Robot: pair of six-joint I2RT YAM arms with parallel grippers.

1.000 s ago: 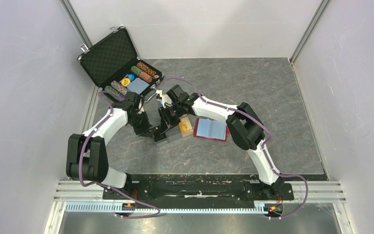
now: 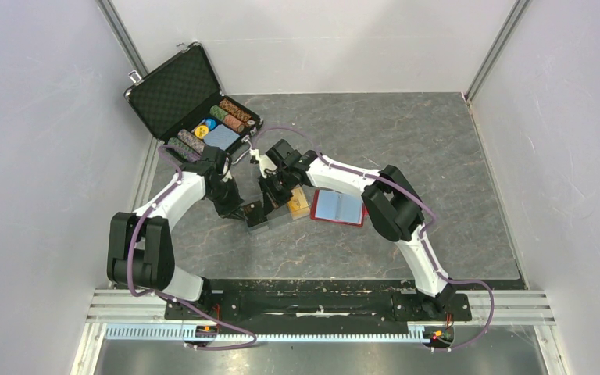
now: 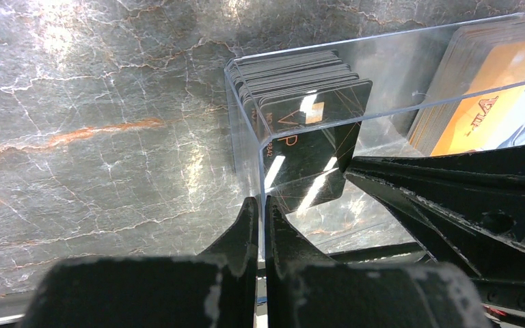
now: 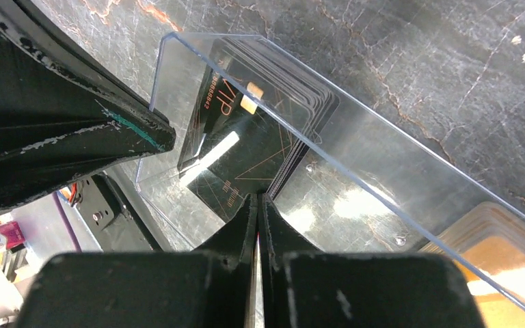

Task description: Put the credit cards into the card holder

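A clear card holder (image 3: 451, 37) lies on the grey tabletop. Black VIP cards (image 3: 307, 160) lean in a stack inside its left end, the front ones slanted. Orange cards (image 3: 495, 89) stand farther along in the same holder. My left gripper is shut on the holder's end wall, whose edge runs between its fingers. My right gripper is shut, nothing visible between its fingers; its tips are at the lower edge of the black stack (image 4: 246, 143). In the top view both grippers meet around the holder's left part.
Next to the orange cards lies a red-edged holder with light blue cards (image 2: 339, 207). An open black case (image 2: 176, 94) with poker chips stands at the back left. The table's right half is free.
My right gripper has shifted slightly right and toward the front over the holder. The left arm and the holder look almost unmoved.
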